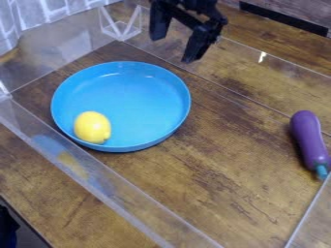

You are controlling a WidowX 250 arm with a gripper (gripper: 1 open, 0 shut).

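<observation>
A black gripper (184, 37) hangs at the top centre, above the far rim of a round blue plate (141, 102), with its fingers apart and nothing seen between them. A yellow lemon-like object (93, 127) rests in the plate's lower left. A purple eggplant-like object (309, 140) with a teal tip lies at the right edge.
The wooden surface (226, 170) is clear between the plate and the purple object. Transparent walls run along the left, the bottom and the lower right.
</observation>
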